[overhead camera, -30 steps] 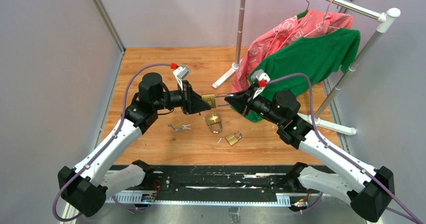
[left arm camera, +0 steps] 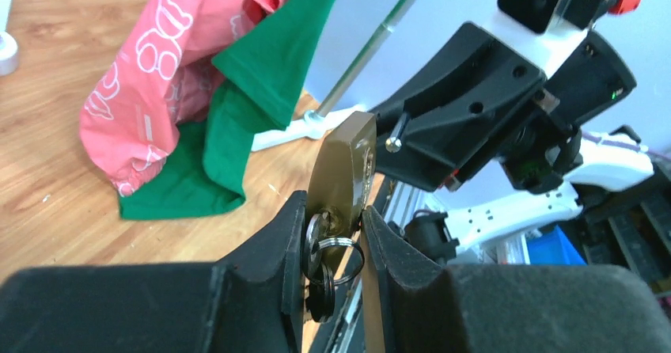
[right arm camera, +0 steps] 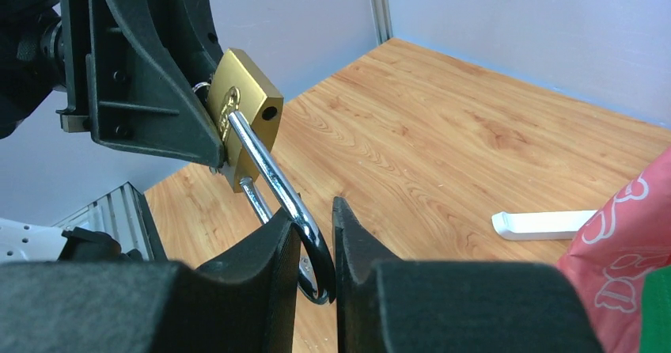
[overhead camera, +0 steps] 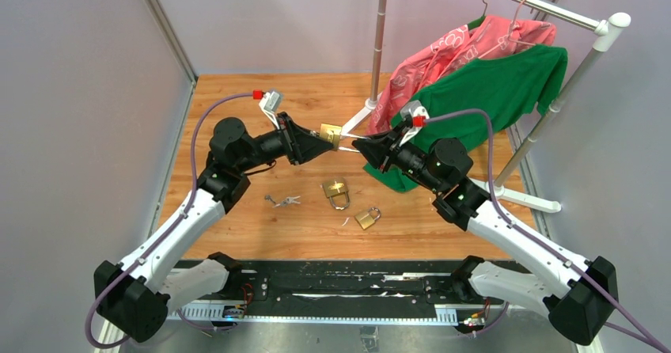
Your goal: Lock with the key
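Observation:
A brass padlock (overhead camera: 331,134) is held in the air between the grippers. My right gripper is shut on its long steel shackle; the body (right arm camera: 257,104) is at the shackle's far end, against the left gripper. My left gripper has its fingers at the padlock's bottom face, around a key ring (left arm camera: 336,244) and a dark key head (left arm camera: 320,297); how tightly they close is unclear. On the table, two more padlocks (overhead camera: 335,190) (overhead camera: 366,218) and some loose keys (overhead camera: 285,200) lie below the arms.
A clothes rack (overhead camera: 580,74) with a pink garment (right arm camera: 613,258) and a green shirt (overhead camera: 475,92) stands at the back right, close behind my right gripper. The table's back left (overhead camera: 229,92) is clear.
Both grippers and the held padlock have moved toward the back of the table. The left wrist has shifted slightly left and turned; the items on the table are unchanged.

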